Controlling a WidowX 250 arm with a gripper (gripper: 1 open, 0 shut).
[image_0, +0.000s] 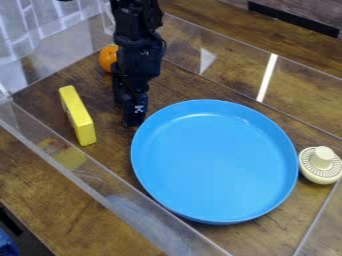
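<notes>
My black gripper reaches down from the top centre to the dark wooden tabletop, just up and left of the blue plate. Its fingertips are dark against the wood, so I cannot tell how far apart they are or whether anything is between them. A yellow block lies to the left of the gripper, apart from it. An orange object sits behind the arm at the upper left, partly hidden by it.
A white ribbed knob-like object sits at the right of the plate. Clear panels border the left and lower left. The wooden surface at the upper right is mostly bare.
</notes>
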